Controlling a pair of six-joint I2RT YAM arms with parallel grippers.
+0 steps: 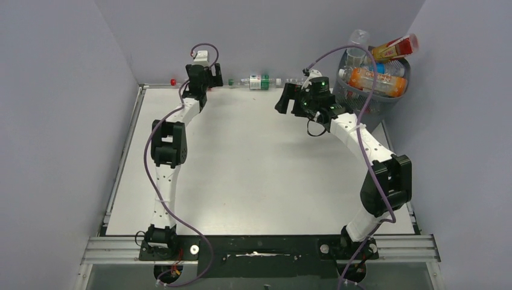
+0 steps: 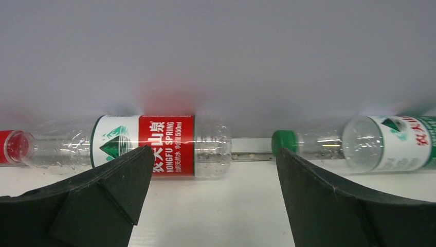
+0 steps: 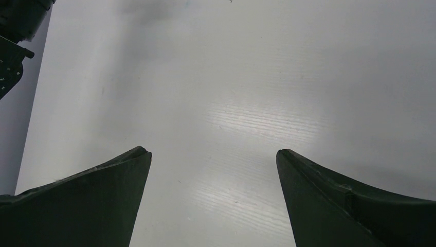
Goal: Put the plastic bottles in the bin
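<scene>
Plastic bottles lie in a row along the back wall: a red-labelled one [image 2: 167, 144] in front of my open left gripper, with its red cap at its left end, and a green-capped bottle [image 1: 261, 81] right of it. A clear bottle at the row's right end is partly hidden by my right gripper [image 1: 290, 99], which stands open over the table, nothing between its fingers. The grey bin [image 1: 362, 106] at back right holds several bottles [image 1: 386, 84], piled up to and above its rim.
The middle and front of the white table [image 1: 253, 169] are clear. Walls close in at the back and both sides. The right arm stands beside the bin.
</scene>
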